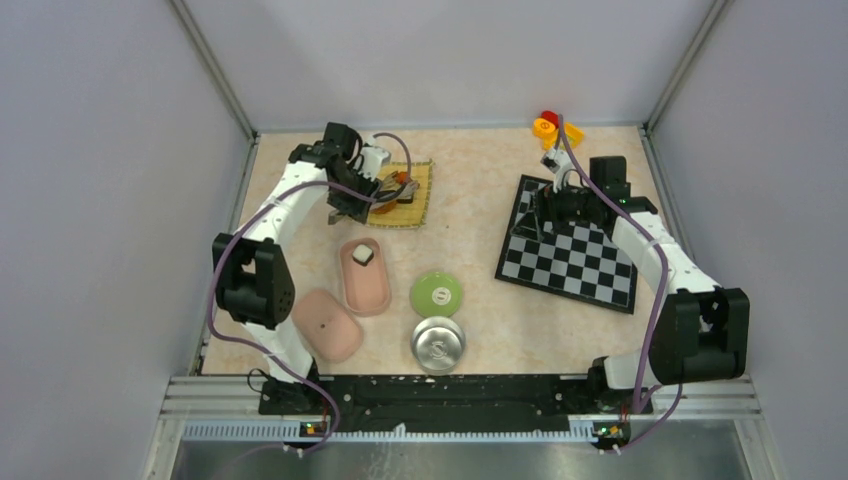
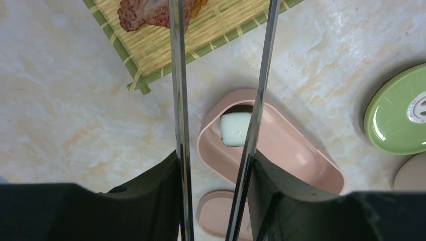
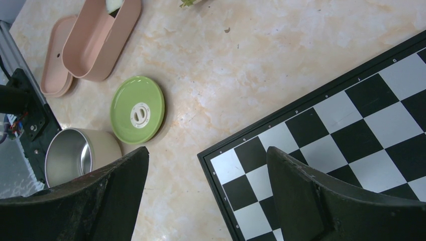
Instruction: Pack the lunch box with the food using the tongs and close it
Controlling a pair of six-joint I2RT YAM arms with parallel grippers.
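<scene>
The pink lunch box (image 1: pixel 366 290) stands uncovered at left centre, a white-and-dark food piece (image 1: pixel 363 254) inside its far end. Its likely lid, a pink tray (image 1: pixel 327 325), lies beside it. Foods rest on a yellow bamboo mat (image 1: pixel 413 212), partly covered by my left arm; a reddish meat-like piece (image 2: pixel 136 15) shows at the upper edge of the left wrist view. My left gripper is part closed near the mat, holding a pair of long metal tongs, their arms (image 2: pixel 179 90) spread; their ends run out of that view. Over the checkered board, my right gripper is open and empty.
A green round lid (image 1: pixel 436 294) and a metal-lined cup (image 1: pixel 438 345) stand right of the lunch box. The checkered board (image 1: pixel 515 272) fills the right side. Yellow and red items (image 1: pixel 544 127) sit at the far edge. The table's middle is clear.
</scene>
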